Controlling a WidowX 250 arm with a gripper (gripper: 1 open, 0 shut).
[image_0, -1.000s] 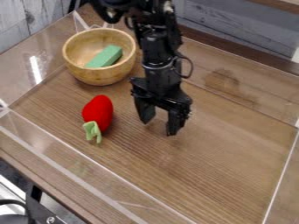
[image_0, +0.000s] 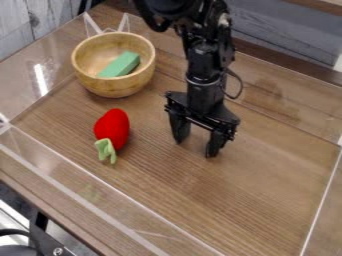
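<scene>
The black arm reaches down from the top centre to the middle of the table, where its gripper (image_0: 198, 130) stands low over the wood, open, with nothing visible between its fingers. To its left lies a red object with a pale green end (image_0: 112, 128). At the upper left is a tan bowl (image_0: 100, 75) holding a green block (image_0: 120, 63).
The wooden table (image_0: 254, 200) is bare to the right and in front. A white wall or ledge borders the back and left edges. Dark cables lie at the lower left corner.
The gripper has shifted a little to the right and turned slightly. The red object, bowl and green block have not moved.
</scene>
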